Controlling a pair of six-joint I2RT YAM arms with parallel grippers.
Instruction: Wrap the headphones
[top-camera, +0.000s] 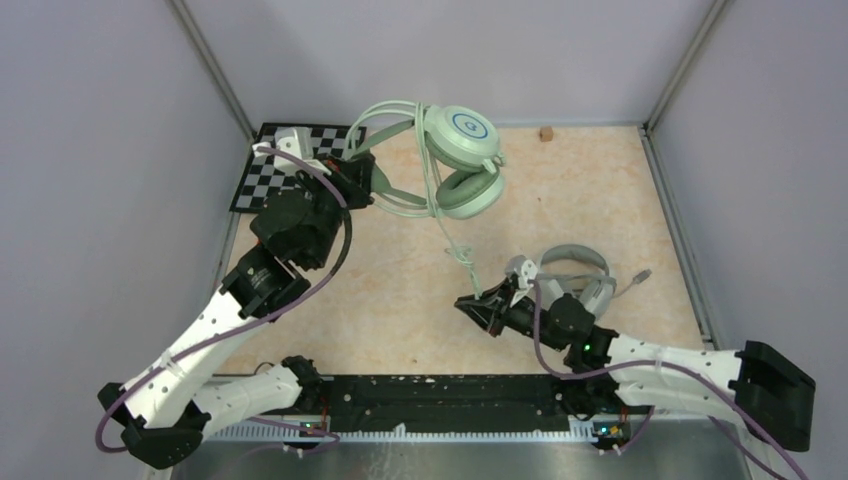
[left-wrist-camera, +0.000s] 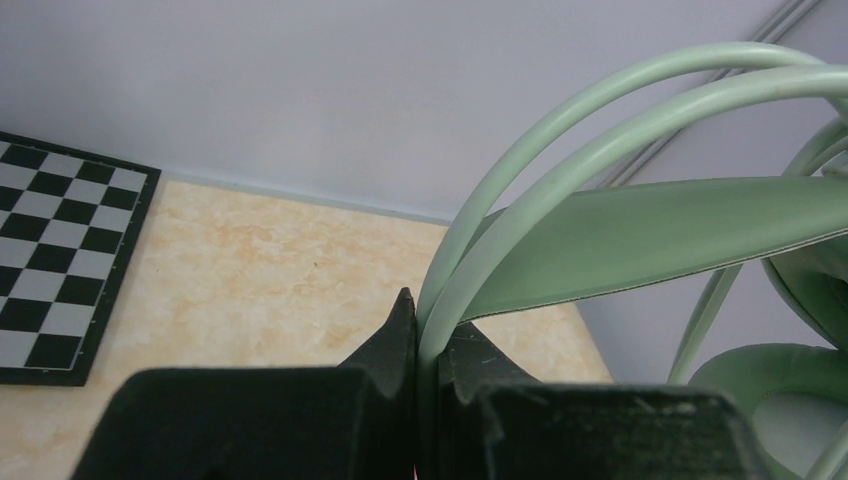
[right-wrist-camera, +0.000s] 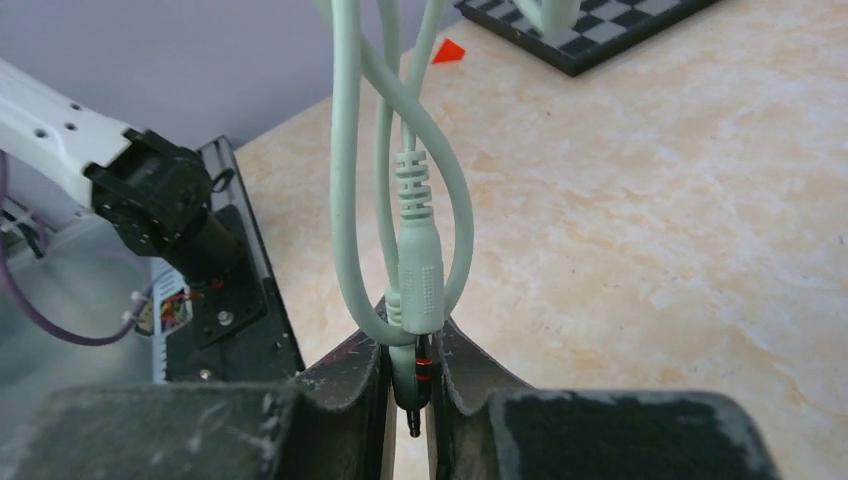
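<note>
Pale green headphones (top-camera: 458, 137) hang in the air in the top view, their cable wound around the band beside the ear cups. My left gripper (top-camera: 366, 182) is shut on the headband; in the left wrist view the band's thin tubes (left-wrist-camera: 505, 225) run between its fingers. From the wound part, the cable's free end (top-camera: 460, 254) slants down with a small loop in it. My right gripper (top-camera: 478, 300) is shut on that cable end, near the plug (right-wrist-camera: 413, 415), whose dark tip pokes out below the fingers. A cable loop (right-wrist-camera: 462, 200) and a ribbed connector (right-wrist-camera: 420, 265) stand above them.
Grey headphones (top-camera: 575, 255) lie on the table just behind the right arm, with their connector (top-camera: 641, 276) to the right. A checkerboard (top-camera: 262, 178) lies at the back left and a small brown block (top-camera: 546, 133) at the back. The middle of the table is clear.
</note>
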